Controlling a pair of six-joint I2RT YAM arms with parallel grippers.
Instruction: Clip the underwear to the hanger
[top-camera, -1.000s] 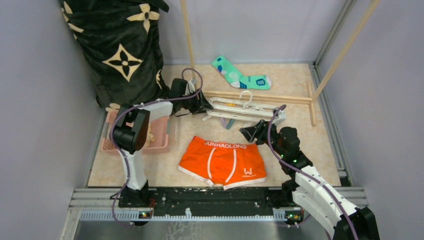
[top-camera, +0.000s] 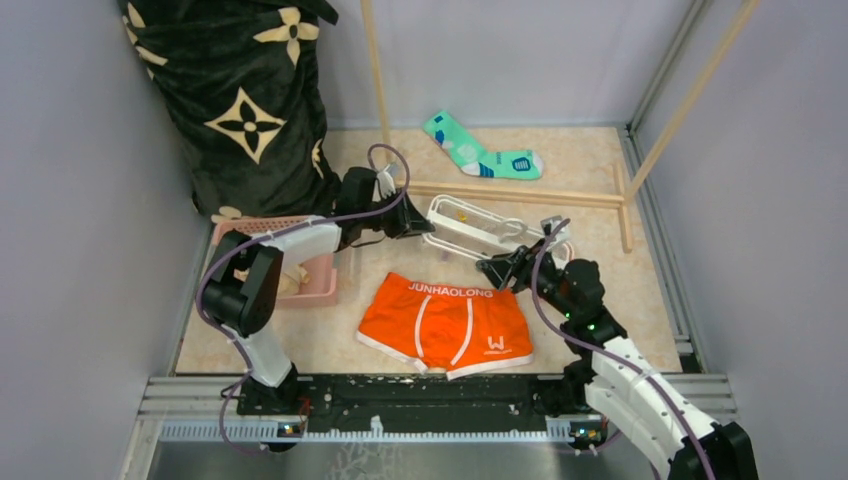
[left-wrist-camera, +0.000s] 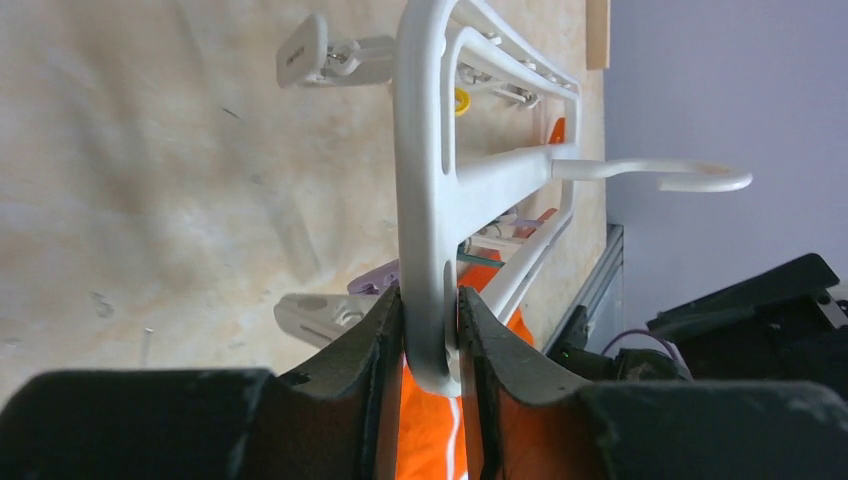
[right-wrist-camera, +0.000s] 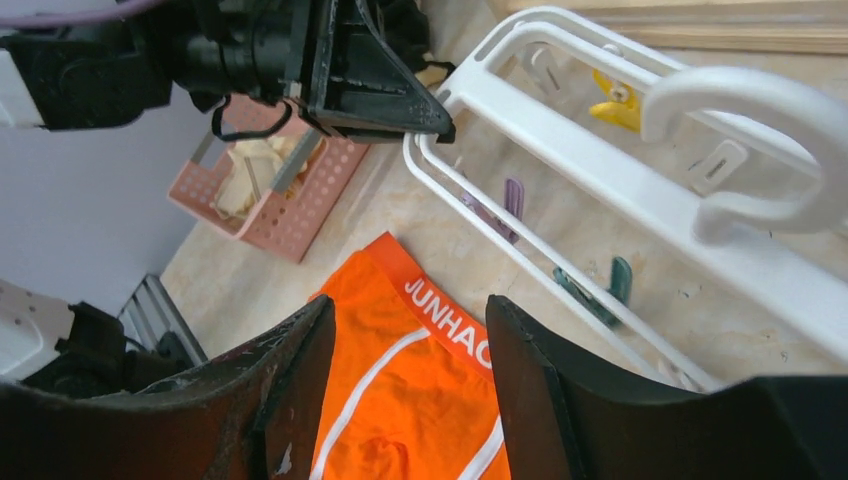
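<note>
My left gripper is shut on the end of the white hanger (left-wrist-camera: 425, 180), gripping its frame rail. In the top view the hanger (top-camera: 470, 231) spans from that gripper toward the right arm, its hook now facing up at the camera. Clips hang beneath it: a yellow one (right-wrist-camera: 618, 103), a purple one (right-wrist-camera: 513, 200) and a dark green one (right-wrist-camera: 600, 290). Orange underwear (top-camera: 445, 325) lies flat on the table in front of the hanger, waistband toward it. My right gripper stands open above the underwear, nothing between its fingers, beside the hanger.
A pink basket (top-camera: 322, 280) stands under the left arm. Behind the hanger, a wooden bar (top-camera: 500, 192) crosses the table, with a green sock (top-camera: 480, 150) beyond it. A dark patterned cloth (top-camera: 240, 110) hangs at the back left.
My left gripper has moved slightly right and toward the front, carrying the hanger's end along. The hanger has tilted, so its hook no longer points toward the back. The right arm has barely moved.
</note>
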